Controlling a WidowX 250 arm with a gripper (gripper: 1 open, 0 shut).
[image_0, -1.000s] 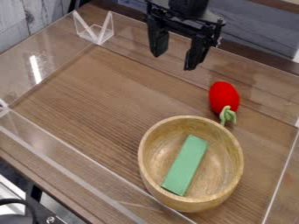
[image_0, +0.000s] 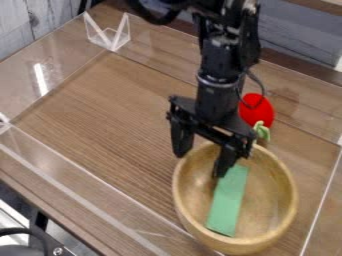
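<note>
My black gripper (image_0: 210, 135) hangs over the back rim of a tan bowl (image_0: 194, 215), its fingers spread open, the right one reaching into the bowl above the upper end of a green block (image_0: 226, 208). I see nothing held between them. A red object (image_0: 255, 112) with a small green tip lies behind the gripper on the right, partly hidden by the arm.
A white wire-like holder (image_0: 106, 30) stands at the back left of the wooden table (image_0: 94, 140). The table's left and middle are otherwise clear. Dark cables lie at the bottom-left corner.
The arm has come down and toward the front from the back of the table to the bowl. The bowl and green block have shifted a little to the right and front; the red object appears unmoved.
</note>
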